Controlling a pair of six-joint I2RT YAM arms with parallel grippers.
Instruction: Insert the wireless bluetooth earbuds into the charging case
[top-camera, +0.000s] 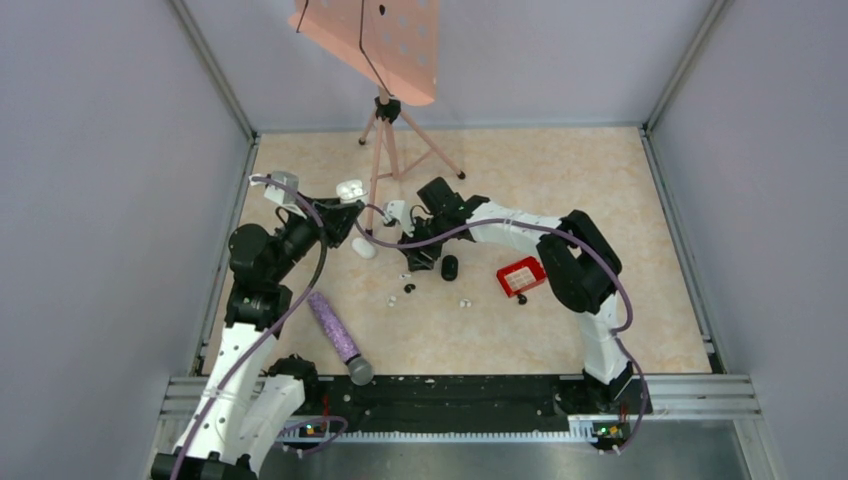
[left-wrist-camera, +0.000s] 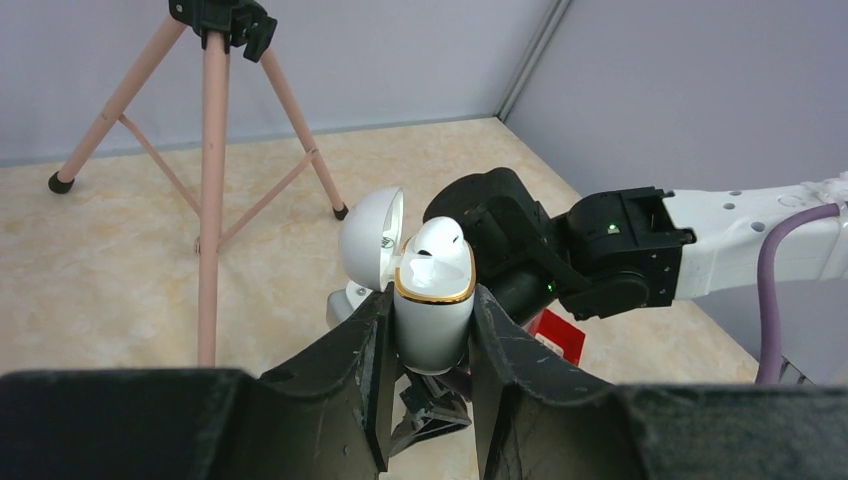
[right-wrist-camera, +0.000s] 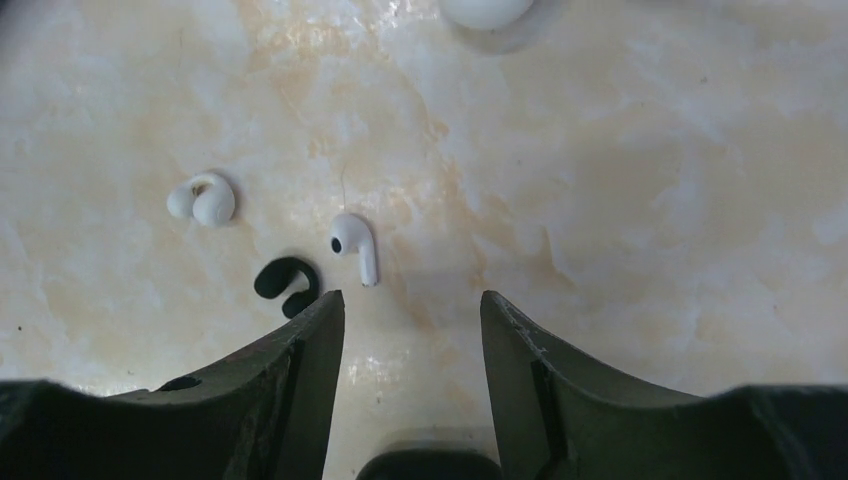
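My left gripper is shut on an open white charging case (left-wrist-camera: 430, 320), lid up, held above the table on the left. My right gripper hangs low over the mid table, fingers apart with nothing between them. Ahead of its fingers lie a white earbud (right-wrist-camera: 356, 245) with a stem, a black earbud (right-wrist-camera: 287, 282) and a white curved earbud (right-wrist-camera: 203, 200). Another white piece (top-camera: 465, 302) lies to the right in the top view.
A black case (top-camera: 450, 268) and a red box (top-camera: 520, 276) lie right of centre. A white oval case (top-camera: 363, 247), a purple cylinder (top-camera: 335, 328) and a pink tripod (top-camera: 382, 150) also stand or lie about.
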